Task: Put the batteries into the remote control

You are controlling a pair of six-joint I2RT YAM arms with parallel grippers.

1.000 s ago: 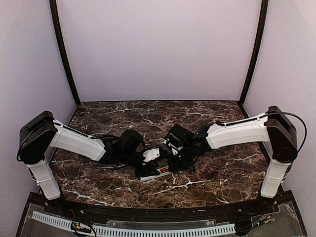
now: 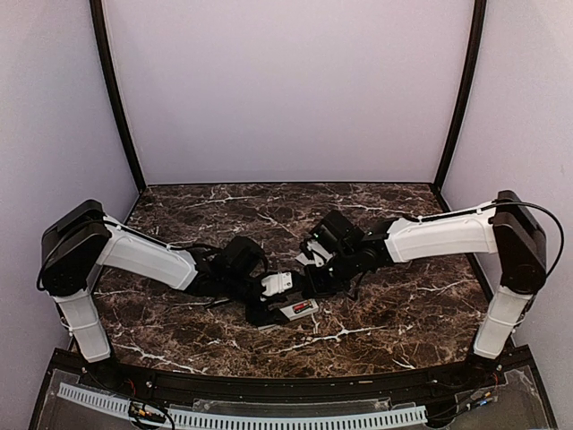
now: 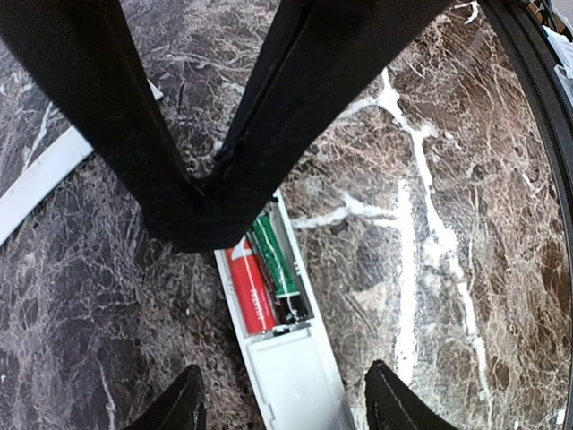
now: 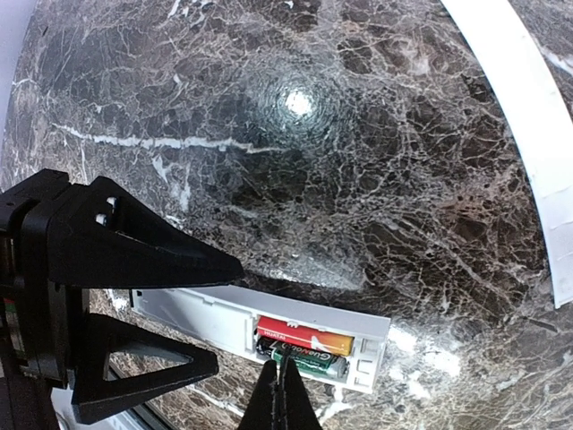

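The white remote (image 2: 299,309) lies on the marble table with its compartment uncovered. In it sit a red battery and a green one, side by side; the right wrist view also shows both (image 4: 304,336). My left gripper (image 2: 269,309) stands open over the remote's plain end, its fingertips at either side of it in the left wrist view. My right gripper is shut, nothing between its fingers, its tip at the compartment's near edge in the right wrist view.
A white strip (image 4: 510,107), likely the cover or another flat piece, lies behind the remote. Marble table (image 2: 197,349) is clear in front and at the sides; the dark front rail runs along the near edge.
In the top view my right arm has drawn back to the right and slightly up from the compartment over the last second. The left arm has barely moved.
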